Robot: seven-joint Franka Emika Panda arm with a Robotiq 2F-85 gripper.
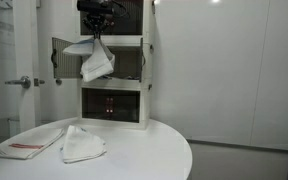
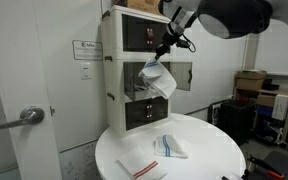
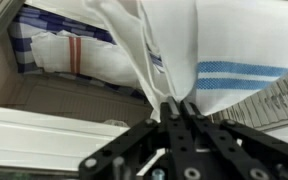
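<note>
A white towel with blue stripes (image 2: 157,80) hangs from my gripper (image 2: 168,48), in front of the cabinet's open middle compartment. In the wrist view the same towel (image 3: 219,55) drapes from my gripper, whose fingers are shut on it. The cabinet (image 1: 127,126) is white with dark door panels; one middle door (image 1: 68,60) stands swung out to the left. Beyond the hanging towel, the wrist view shows a folded cloth with a brown stripe (image 3: 89,58) and a dark checked cloth (image 3: 44,20) inside a compartment.
On the round white table (image 1: 149,155) lie a red-striped towel (image 1: 29,144) and a folded white towel (image 1: 83,145), the latter blue-striped in exterior view 2. The table's right part is bare. A second open door (image 2: 181,76) juts out on the cabinet's right.
</note>
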